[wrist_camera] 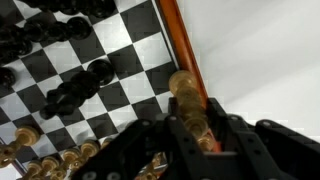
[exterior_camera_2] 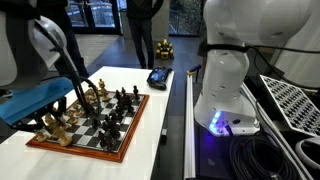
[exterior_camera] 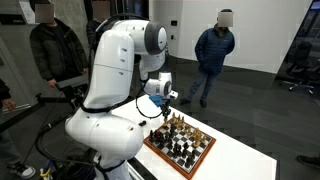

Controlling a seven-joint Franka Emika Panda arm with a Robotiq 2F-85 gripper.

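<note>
In the wrist view, a tan chess piece [wrist_camera: 187, 90] stands out by the reddish-brown border of the chessboard, seen from above. My gripper is shut on this piece, its dark fingers [wrist_camera: 215, 110] on either side. The chessboard [exterior_camera: 205, 152] lies on a white table, with black pieces [exterior_camera: 176, 154] toward the near side and tan pieces at the far side. From the second exterior view, the arm reaches in at the left, over the tan pieces [exterior_camera_2: 58, 133]. Whether the held piece touches the board is unclear.
Bare white table [exterior_camera: 240, 155] stretches to the right of the board. Other pieces crowd close to my gripper, both tan [wrist_camera: 70, 158] and black [wrist_camera: 80, 85]. A person [exterior_camera: 212, 55] stands behind the table.
</note>
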